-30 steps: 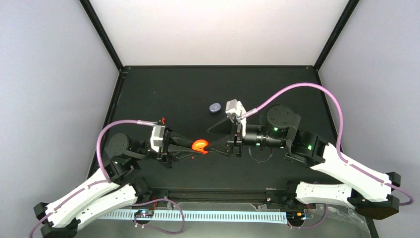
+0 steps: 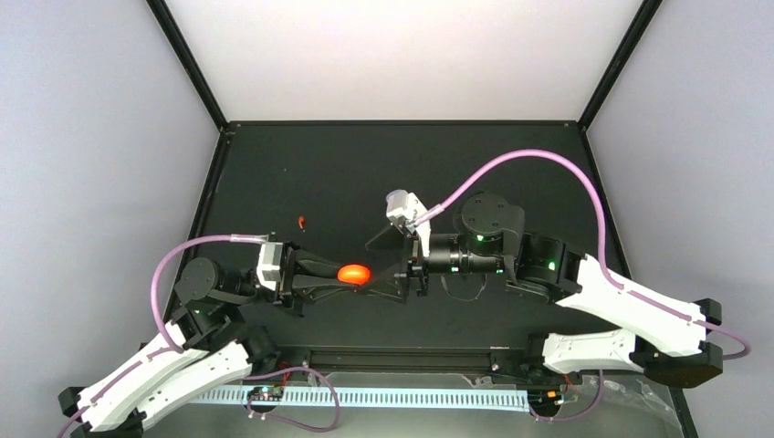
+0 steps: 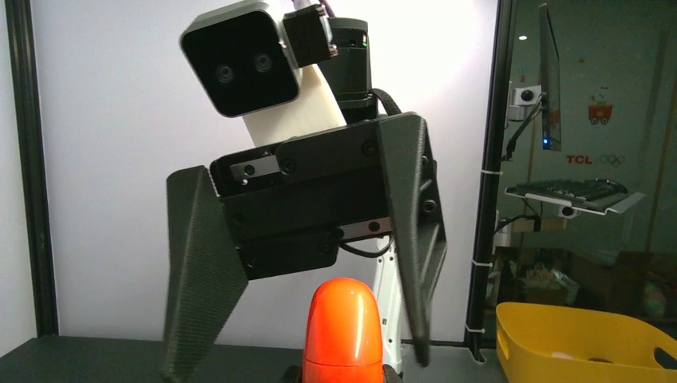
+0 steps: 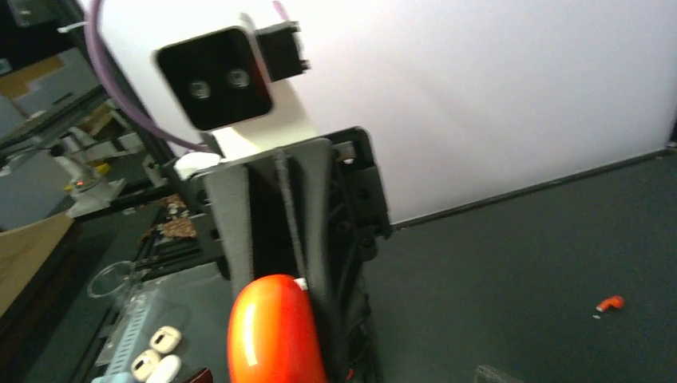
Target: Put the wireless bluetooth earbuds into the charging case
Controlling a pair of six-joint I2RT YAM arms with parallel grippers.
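A glossy orange charging case (image 2: 354, 274) is held out over the black table, with my left gripper (image 2: 341, 276) shut on it. In the left wrist view the case (image 3: 345, 323) shows a rounded end and a seam across it, with no lid gap visible. My right gripper (image 2: 368, 268) faces it, open, its fingers (image 3: 405, 231) standing apart on either side of the case without visible contact. The right wrist view shows the left gripper's fingers behind the case (image 4: 271, 335). One small orange earbud (image 2: 301, 223) lies on the table at left; I see no second earbud.
A grey-purple round object (image 2: 395, 194) on the table is partly hidden behind the right wrist camera. Around the earbud (image 4: 611, 303) and at the back the table (image 2: 319, 164) is clear. A yellow basket (image 3: 587, 339) stands outside the work area.
My right gripper came left. The left gripper shifted a little left with the case, whose outline went from having a projecting lower part to a smooth oval.
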